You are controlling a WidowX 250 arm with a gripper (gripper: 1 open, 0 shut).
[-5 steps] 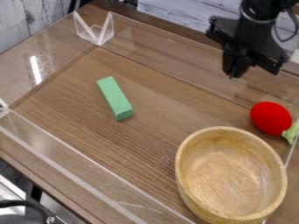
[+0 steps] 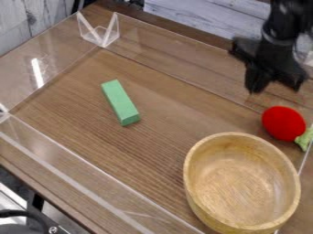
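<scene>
My gripper (image 2: 259,69) is at the top right, shut, with nothing visible between its fingers; it is blurred. Below it on the wooden table lie a red object (image 2: 281,122) and, partly behind that, a green object (image 2: 305,134) at the right edge. A green block (image 2: 120,101) lies at the left middle. A large tan bowl (image 2: 195,179) stands at the bottom right.
A clear V-shaped plastic object (image 2: 101,27) stands at the back left. The middle of the wooden table (image 2: 159,128) is clear. A clear raised border runs along the table's back.
My gripper has moved to the right along the back of the table. The objects on the table have not visibly moved.
</scene>
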